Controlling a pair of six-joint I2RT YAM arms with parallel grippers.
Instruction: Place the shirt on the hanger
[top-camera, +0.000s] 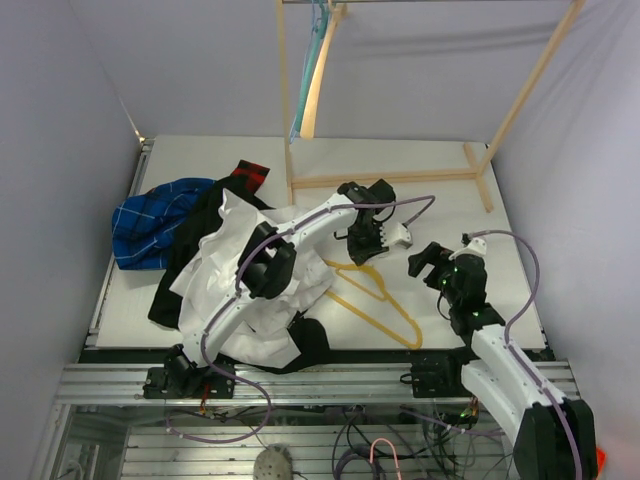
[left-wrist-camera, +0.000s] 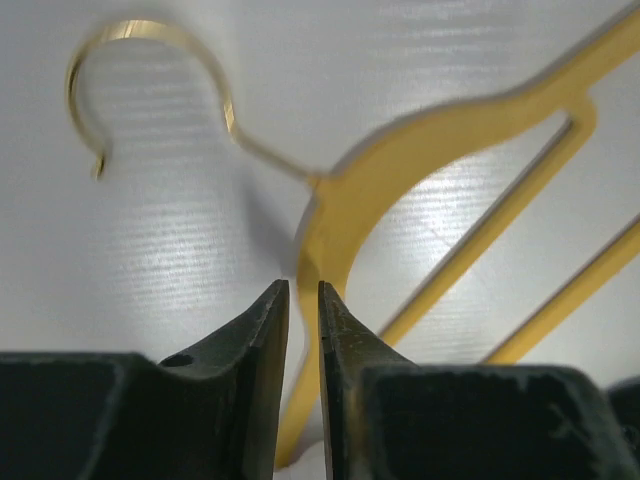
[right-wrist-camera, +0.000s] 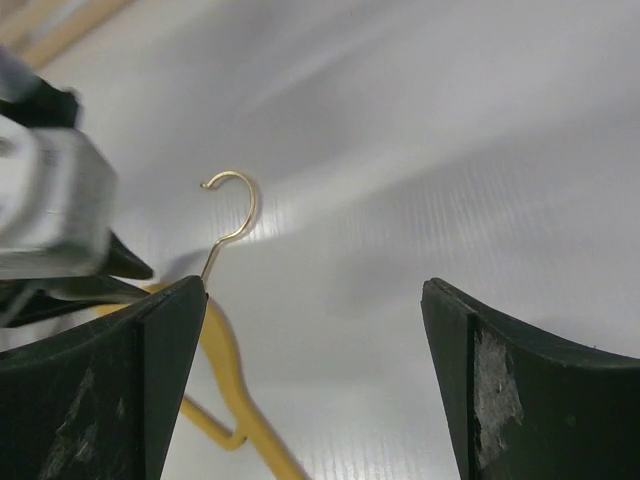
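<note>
The yellow plastic hanger (top-camera: 375, 318) lies on the table to the right of the clothes, its metal hook (left-wrist-camera: 215, 70) clear in the left wrist view. My left gripper (top-camera: 358, 260) is at the hanger's shoulder; its fingers (left-wrist-camera: 262, 345) stand close together with the yellow bar lying on the table below them. A crumpled white shirt (top-camera: 250, 300) is spread beneath the left arm, which hides part of it. My right gripper hangs over the right of the table, open and empty, apart from the hanger.
A blue plaid garment (top-camera: 165, 222) and black cloth (top-camera: 188, 250) lie at the left. A wooden rack (top-camera: 385, 180) stands at the back with other hangers (top-camera: 315, 85) on its rail. Bare table lies between the rack and the right gripper.
</note>
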